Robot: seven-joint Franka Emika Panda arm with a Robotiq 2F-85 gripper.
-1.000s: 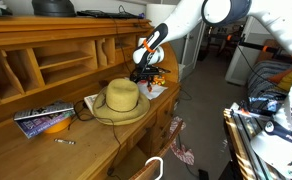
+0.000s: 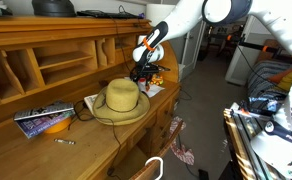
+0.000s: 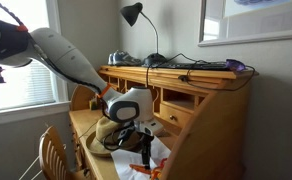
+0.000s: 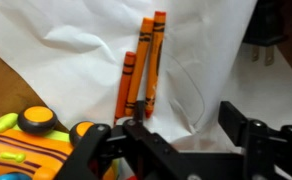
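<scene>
Three orange-toned crayons lie close together on white paper (image 4: 86,50) in the wrist view: a reddish one (image 4: 125,85), a middle one (image 4: 140,65) and a longer one (image 4: 155,58). My gripper shows at the bottom of that view with its fingers apart. The crayons' lower ends come close to the left finger (image 4: 136,138); whether they touch it cannot be told. No object shows held in the gap. In exterior view 2 the gripper (image 3: 146,153) points down over the paper at the desk.
An orange and green toy with wheels (image 4: 31,150) sits left of the gripper. A dark plug (image 4: 263,45) is at the upper right. The straw hat (image 2: 121,102) rests on the desk (image 2: 81,145) beside the arm, with a cable near it.
The arm stays over the same part of the desk, with only a slight shift of the gripper. The hat and other desk items have not moved.
</scene>
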